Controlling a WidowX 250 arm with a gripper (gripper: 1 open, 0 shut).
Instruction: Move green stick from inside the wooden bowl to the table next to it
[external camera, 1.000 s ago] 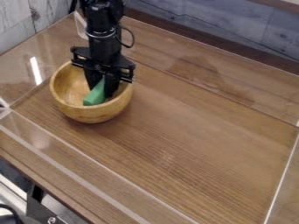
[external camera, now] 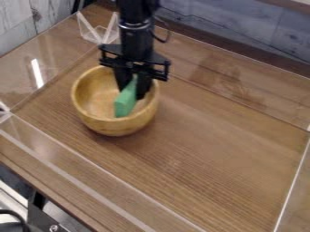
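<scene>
The wooden bowl (external camera: 87, 101) stands on the left half of the table. Its hollow faces the camera, and the green stick (external camera: 125, 102) slants across it, the lower end near the bowl's front wall. From behind, the black gripper (external camera: 130, 83) reaches down over the bowl's back right rim and is shut on the upper end of the stick. The fingers hide that end. Whether the stick's lower end touches the bowl, I cannot tell.
Bare wooden table (external camera: 200, 136) stretches from the bowl to the right and the front. Pale edging bounds the table on the left and right. Dark cables (external camera: 31, 204) lie off the front left corner.
The gripper has moved right and slightly toward the camera with the stick between its fingers. The bowl has shifted the same way and stays around the stick.
</scene>
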